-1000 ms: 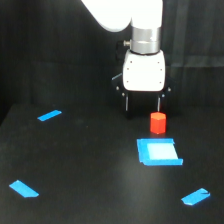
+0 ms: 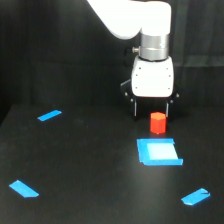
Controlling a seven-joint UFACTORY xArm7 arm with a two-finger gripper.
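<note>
A small red block (image 2: 158,123) stands on the dark table, just behind a blue-taped square (image 2: 145,157) with a pale centre. My gripper (image 2: 152,108) hangs pointing down over the block's area. Its two thin dark fingers are spread wide, so it is open, with the block's top a little below and between them in the picture. Nothing is visibly held. Whether the fingers lie behind or directly above the block cannot be told from this one angle.
Blue tape strips mark the table at the back left (image 2: 49,115), front left (image 2: 24,189) and front right (image 2: 196,197). Most of the black table (image 2: 85,155) to the left is bare. A dark curtain hangs behind.
My gripper has shifted right and somewhat lower in the picture, closer to the red block. Its fingers remain spread, and the block and tape have stayed put.
</note>
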